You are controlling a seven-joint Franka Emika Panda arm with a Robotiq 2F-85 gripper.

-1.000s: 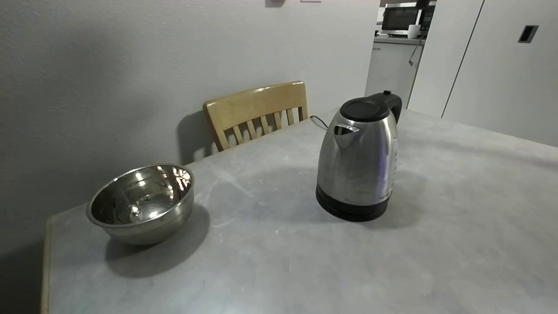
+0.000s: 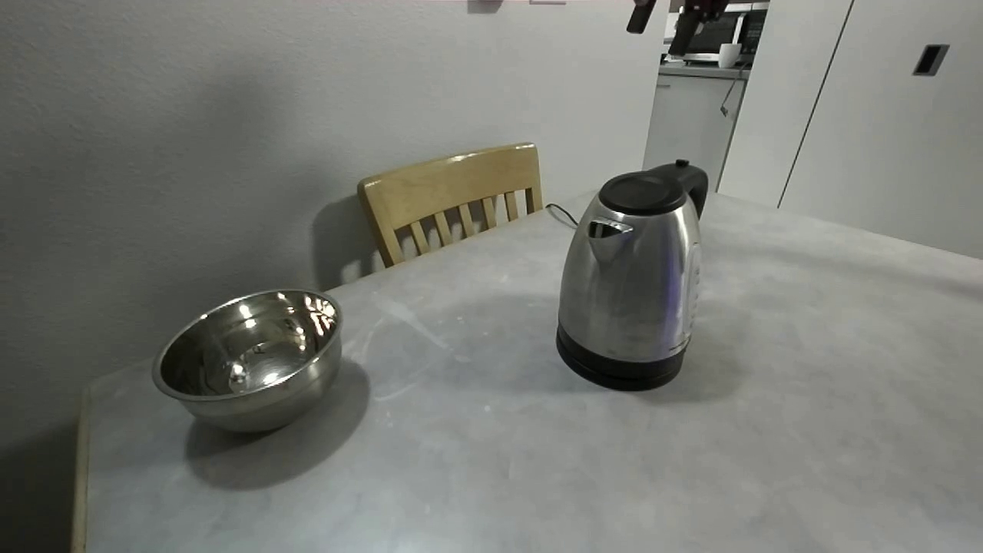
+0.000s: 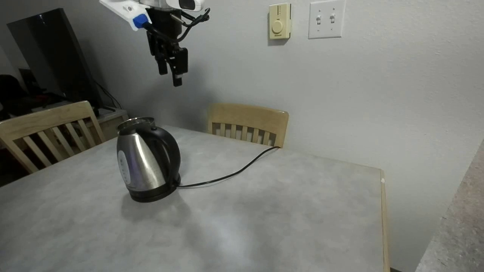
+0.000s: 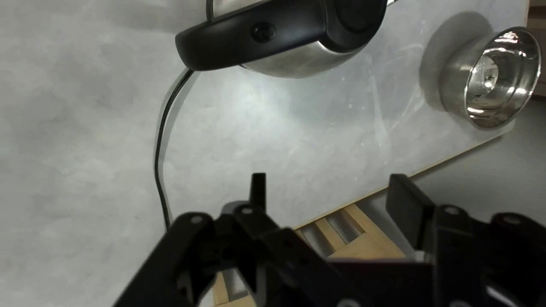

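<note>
A steel kettle (image 2: 627, 276) with a black lid, base and handle stands upright on the grey table, its lid shut. In exterior view 2 its black handle (image 3: 168, 152) faces the near right side. My gripper (image 3: 170, 78) hangs in the air above the kettle, clear of it, fingers pointing down. In the wrist view the gripper shows its two fingers spread, with only table and chair seen between them. At the upper edge of that view lies the kettle's handle (image 4: 256, 36), apart from the fingers. The kettle's body is partly cut off there.
An empty steel bowl (image 2: 253, 359) sits near the table's left end. A black power cord (image 3: 227, 176) runs from the kettle's base to the table edge by the wall. One wooden chair (image 3: 248, 118) stands at that edge. Much of the tabletop (image 2: 802, 442) is bare.
The gripper's fingers have come lower into the top of exterior view 1, where only a small dark part showed before. Kettle and bowl have stayed put.
</note>
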